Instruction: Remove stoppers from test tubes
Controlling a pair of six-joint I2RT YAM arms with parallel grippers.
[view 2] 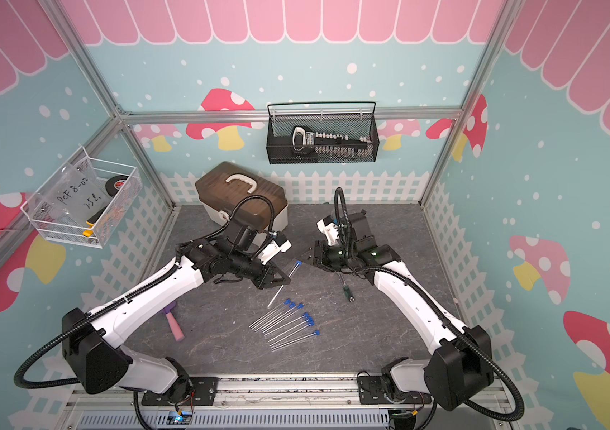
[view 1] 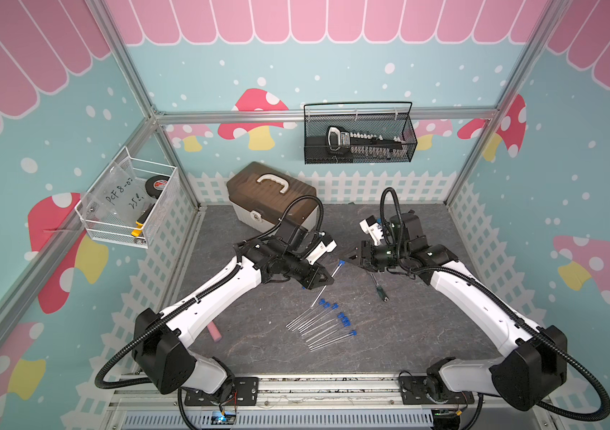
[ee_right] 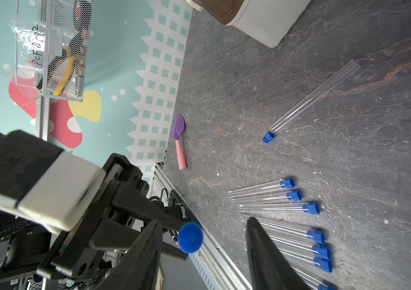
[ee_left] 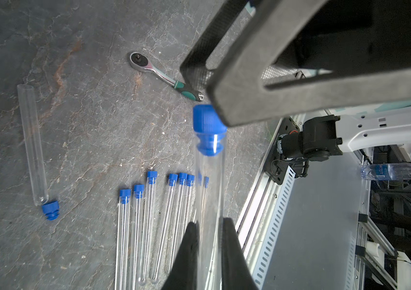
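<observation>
My left gripper is shut on a clear test tube (ee_left: 209, 188), raised off the table and capped by a blue stopper (ee_left: 209, 118). My right gripper stands open, nothing held; the held tube's stopper (ee_right: 190, 237) shows in the gap between its fingers. From the left wrist, a right finger (ee_left: 263, 82) overlaps the stopper's upper edge; contact cannot be told. Several stoppered tubes (ee_left: 138, 222) lie in a fanned row on the table. Apart lies a single tube (ee_left: 31, 145) with a loose blue stopper (ee_left: 51, 210) beside one end.
A ratchet with a green handle (ee_left: 164, 75) lies on the table to the right. A brown-lidded toolbox (view 1: 269, 193) stands at the back left. Near the left side lies a purple and pink spoon (ee_right: 180, 145). The table's right part is mostly clear.
</observation>
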